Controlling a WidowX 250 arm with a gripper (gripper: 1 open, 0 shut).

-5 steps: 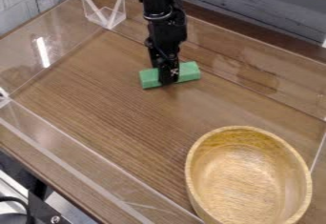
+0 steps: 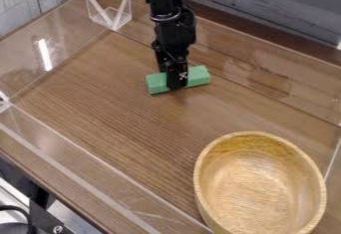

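My black gripper reaches down from the top centre onto a green rectangular block lying on the wooden table. The gripper is shut on the block, its fingers over the middle of it; the fingertips are dark and partly hard to make out.
A beige oval bowl sits at the bottom right. A clear wire-like holder stands at the upper left. The table around the block, to the left, right and front, is clear. The table's left edge runs along the lower left.
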